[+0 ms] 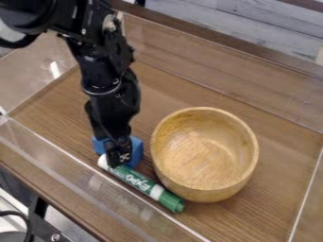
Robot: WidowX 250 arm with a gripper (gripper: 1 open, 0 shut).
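My black gripper [113, 142] reaches down over a blue block [131, 147] near the front left of the wooden table, its fingers open around or just over the block; the arm hides part of it. A green and white marker-like tube [157, 193] lies just in front of the block, angled toward the lower right. A large light wooden bowl [205, 151] stands to the right of both.
The wooden table [228, 76] is clear behind the bowl and to the right. A pale edge strip runs along the front left, close to the block and tube.
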